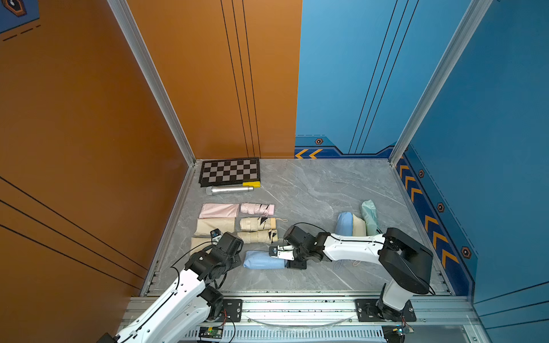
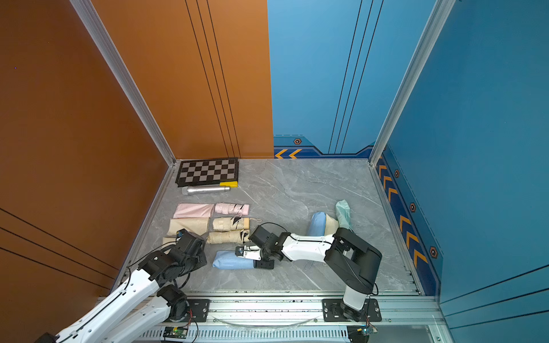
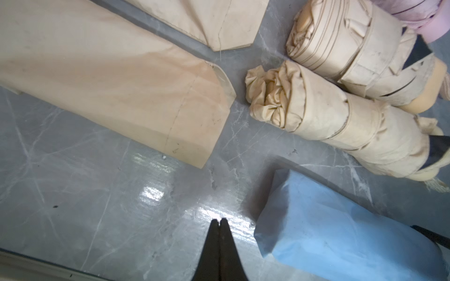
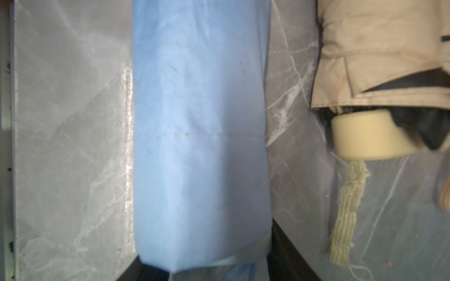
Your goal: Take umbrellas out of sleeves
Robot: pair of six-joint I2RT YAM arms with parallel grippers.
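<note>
A blue sleeved umbrella [image 1: 263, 260] lies along the front of the table. My right gripper is shut across the right end of it, one dark finger on either side of the blue cloth. Left of its other end, my left gripper points at bare table, its fingers together with nothing between them. Two beige umbrellas [image 3: 346, 117] lie out of their sleeves behind the blue one, beside empty beige sleeves [image 3: 140, 89]. Farther back are a bare pink umbrella [image 1: 257, 208] and a flat pink sleeve [image 1: 219, 210].
Toward the right lie another blue umbrella [image 1: 344, 223], a beige one [image 1: 359, 226] and a green one [image 1: 369, 216], partly behind my right arm. A checkered board [image 1: 230, 171] and a silver cylinder [image 1: 230, 189] are at the back left. The back middle is clear.
</note>
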